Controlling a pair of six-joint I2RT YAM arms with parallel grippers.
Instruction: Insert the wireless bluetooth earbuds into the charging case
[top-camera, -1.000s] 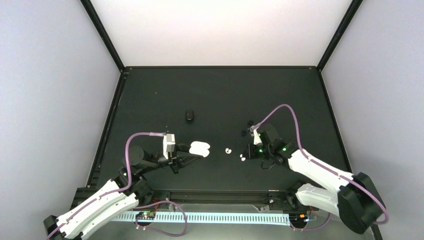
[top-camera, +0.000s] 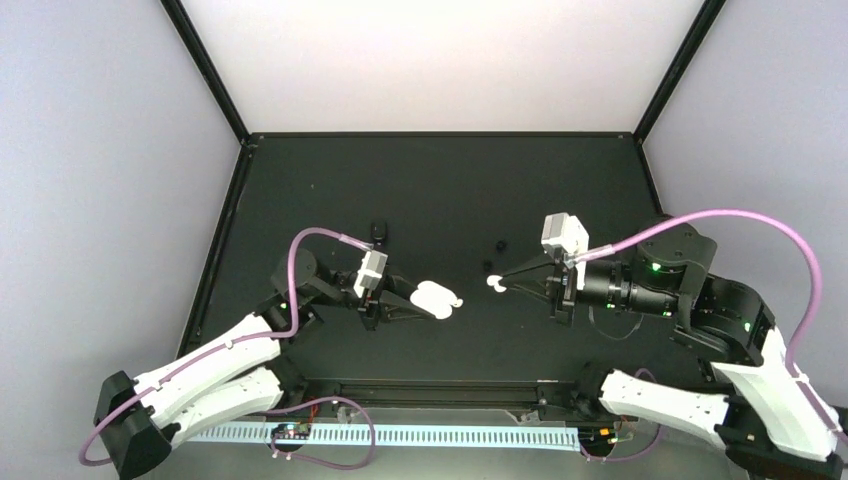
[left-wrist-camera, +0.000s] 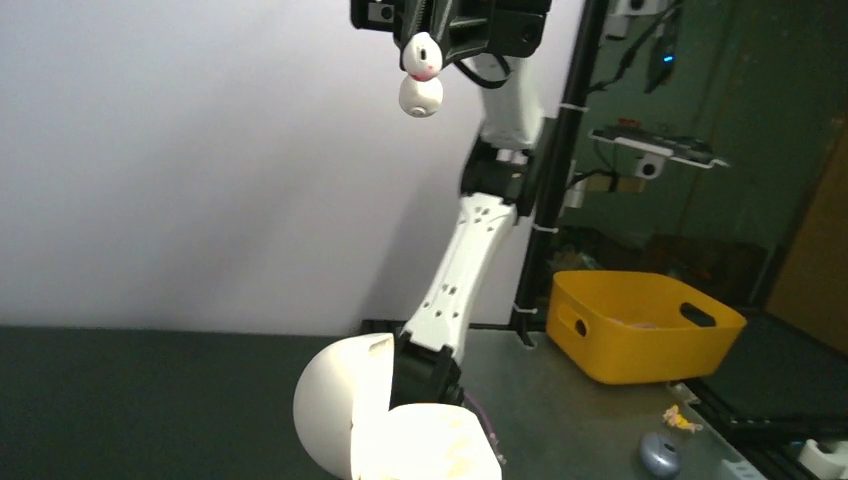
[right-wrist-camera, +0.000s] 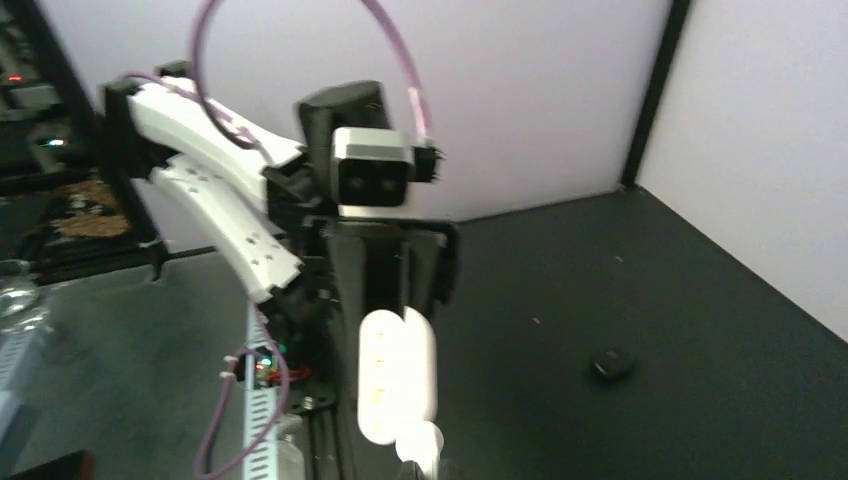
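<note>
The open white charging case (top-camera: 432, 298) is held by my left gripper (top-camera: 405, 300), which is shut on it; in the left wrist view the case (left-wrist-camera: 340, 410) fills the bottom, and in the right wrist view the case (right-wrist-camera: 385, 370) faces me. My right gripper (top-camera: 505, 278) is shut on a white earbud (top-camera: 494, 283), raised to the right of the case and apart from it. That earbud (left-wrist-camera: 420, 60) shows at the fingertips in the left wrist view and at the bottom edge of the right wrist view, just below the case in the picture.
A small black object (top-camera: 379, 230) lies behind my left gripper, and small dark bits (top-camera: 501, 246) lie near the right one. The back of the mat is clear. Outside the work area stands a yellow basket (left-wrist-camera: 640, 330).
My right gripper has risen and swung round with an earbud, now moving toward the case. The left gripper has carried the case rightward and slightly back.
</note>
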